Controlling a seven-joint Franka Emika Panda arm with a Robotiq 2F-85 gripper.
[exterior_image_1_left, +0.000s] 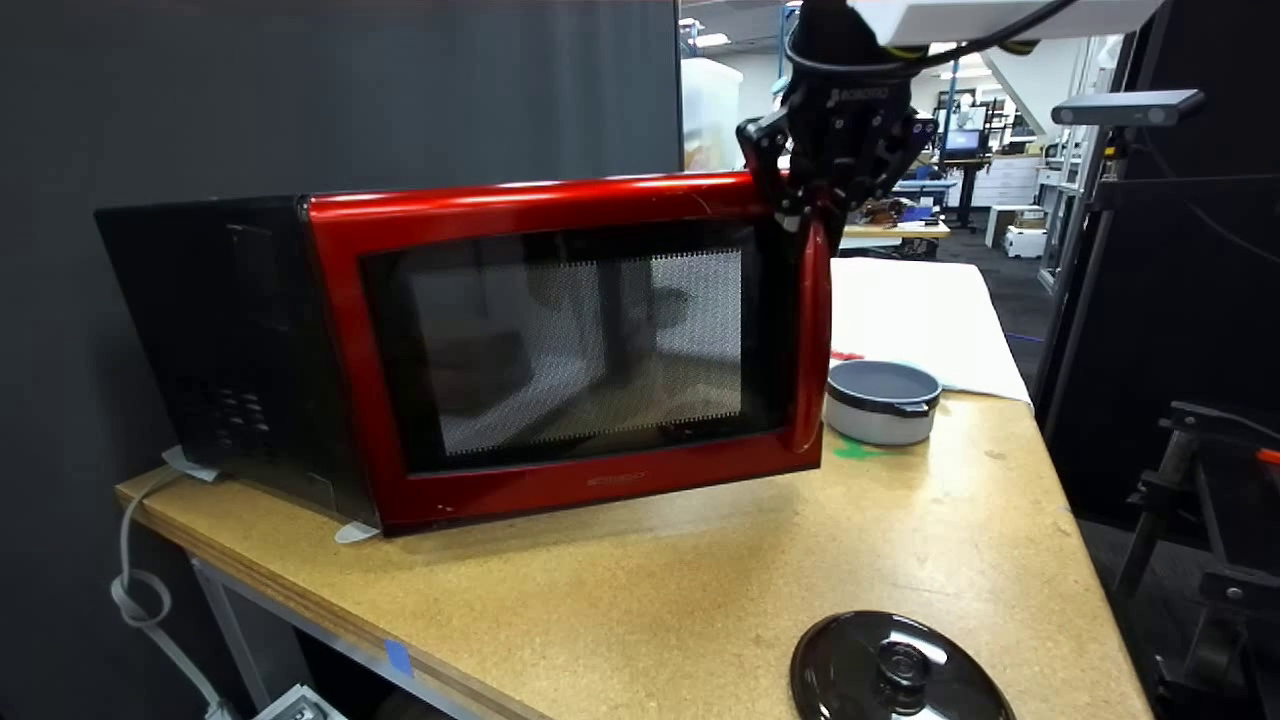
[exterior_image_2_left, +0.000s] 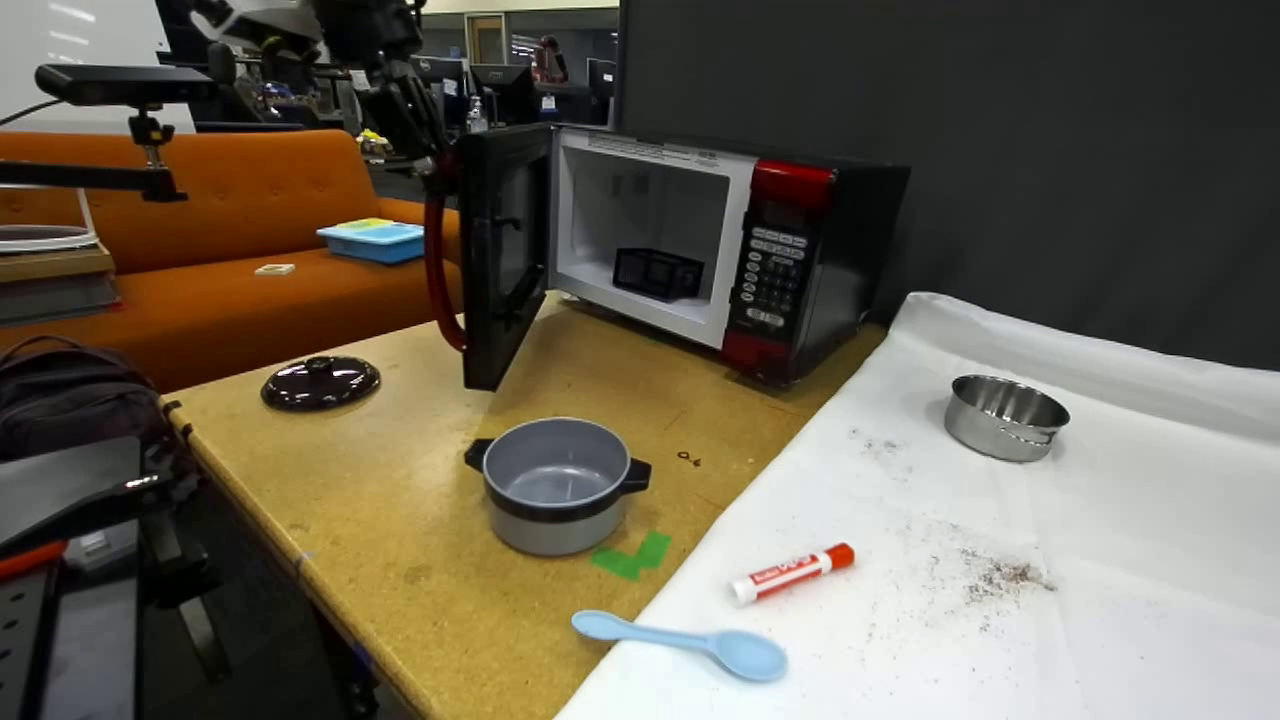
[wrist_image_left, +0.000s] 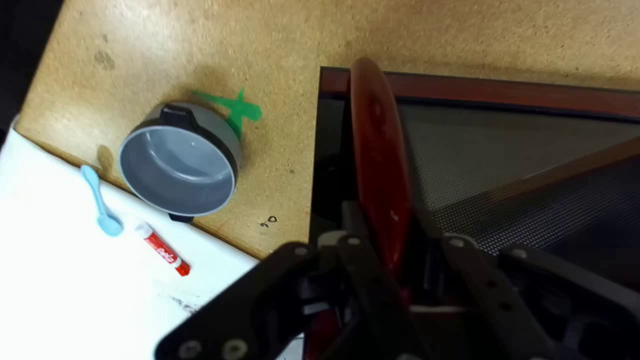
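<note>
The red microwave's door (exterior_image_1_left: 564, 468) stands swung outward from its body. My gripper is shut on the upper part of the curved red door handle (wrist_image_left: 378, 138), one finger on each side of it. Exterior view 2 shows the microwave (exterior_image_2_left: 818, 276) with its white cavity exposed and a small black box-like object (exterior_image_2_left: 657, 274) inside. The door (exterior_image_2_left: 501, 258) is seen nearly edge-on there, with the handle (exterior_image_2_left: 438, 270) on its outer face.
A grey pot (exterior_image_2_left: 558, 516) without its lid sits on the table near the door. The black lid (exterior_image_2_left: 320, 382) lies apart toward the table edge. A blue spoon (exterior_image_2_left: 684, 640), a red marker (exterior_image_2_left: 792, 572) and a steel pan (exterior_image_2_left: 1005, 420) lie on the white cloth.
</note>
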